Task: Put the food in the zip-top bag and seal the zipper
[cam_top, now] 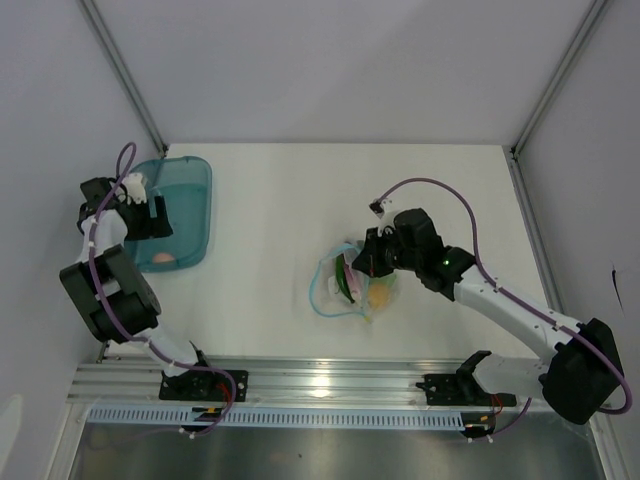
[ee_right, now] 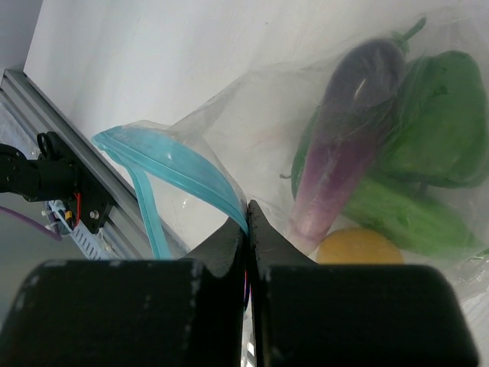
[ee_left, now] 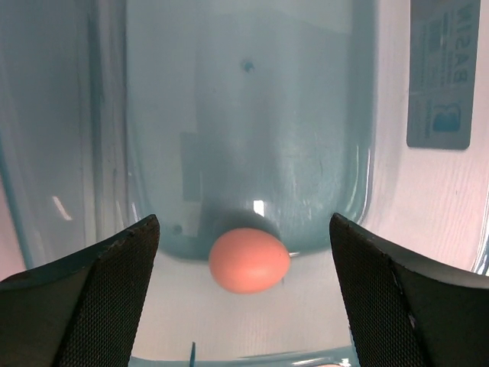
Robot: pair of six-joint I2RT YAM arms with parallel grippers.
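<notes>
My left gripper (cam_top: pixel 154 218) stands open over the teal bin (cam_top: pixel 195 205) at the far left; below its fingers a pink oval food item (ee_left: pixel 249 260) lies alone on the bin's floor. The clear zip bag (cam_top: pixel 334 304) lies mid-table, holding a purple eggplant (ee_right: pixel 344 138), a green pepper (ee_right: pixel 443 122), another long green vegetable (ee_right: pixel 405 214) and a yellow round item (ee_right: pixel 357 249). My right gripper is shut on the edge of the bag by its blue zipper strip (ee_right: pixel 172 160), above the bag's contents.
The white table (cam_top: pixel 260 190) is bare between the bin and the bag and along the back. Grey walls and metal rails border it. The left arm's base is seen at the edge in the right wrist view.
</notes>
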